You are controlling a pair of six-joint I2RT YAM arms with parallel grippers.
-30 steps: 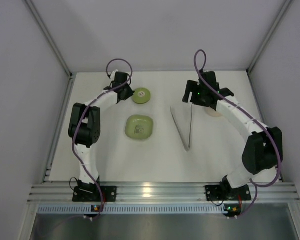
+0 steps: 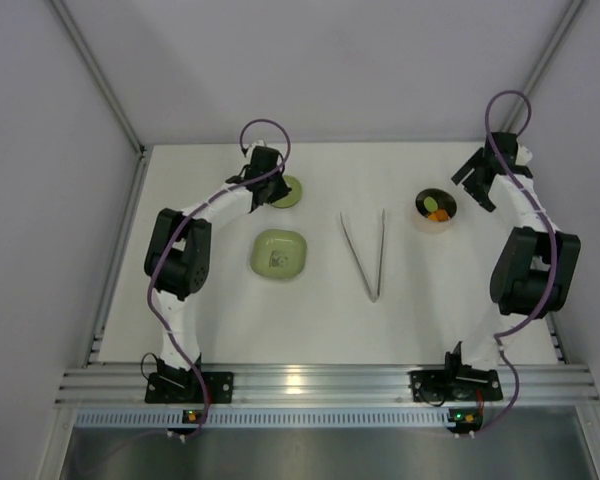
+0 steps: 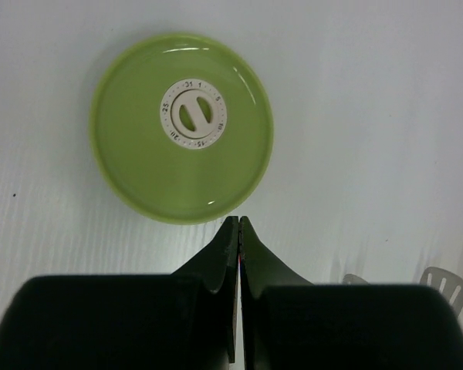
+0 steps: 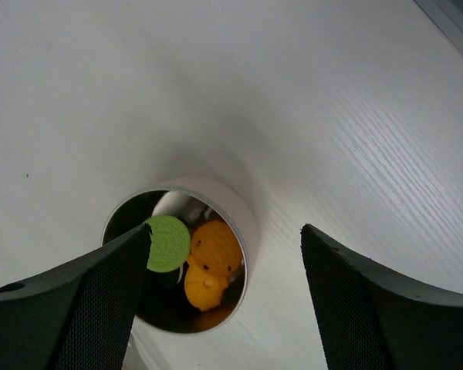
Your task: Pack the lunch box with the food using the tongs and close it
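Note:
A green round lid (image 2: 293, 190) with a white date dial (image 3: 194, 113) lies flat on the table. My left gripper is shut and empty, its tips over the near edge of the lid. Nearer the front sits the open green lunch box (image 2: 278, 254), which looks empty. A pale round container (image 2: 435, 222) at the right holds a green disc (image 4: 168, 243) and orange food pieces (image 4: 215, 247). My right gripper (image 2: 474, 181) stands open to the right of this container, nothing between its fingers.
Metal tongs (image 2: 362, 266) lie spread between the lunch box and the pale container, their joined end toward the front. The table (image 2: 330, 320) is bare along its front and back.
My right gripper has moved right, past the pale container, uncovering its contents. The left gripper has shifted right toward the lid. Lunch box and tongs have not moved.

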